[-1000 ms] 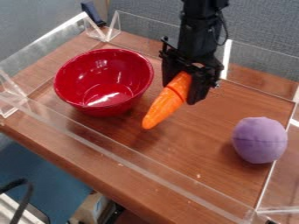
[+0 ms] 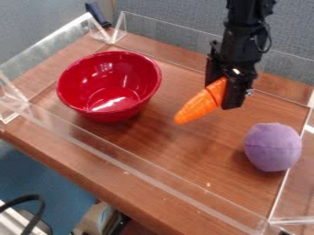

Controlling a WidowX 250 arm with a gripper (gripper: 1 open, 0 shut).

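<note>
The black gripper [image 2: 226,75] hangs over the back right of the wooden table, shut on an orange carrot [image 2: 199,105]. The carrot slants down to the lower left, its wide end at the fingers and its tip low over the wood. To the left is a red bowl [image 2: 109,87], empty. A purple ball-like object [image 2: 273,146] lies on the right side, below and right of the carrot.
Clear walls surround the wooden table [image 2: 147,174]. The front and middle of the table are bare. Grey panels stand behind, and cables and fittings show off the table at lower left.
The gripper has moved right with the carrot, from beside the bowl toward the right side of the table, away from the bowl.
</note>
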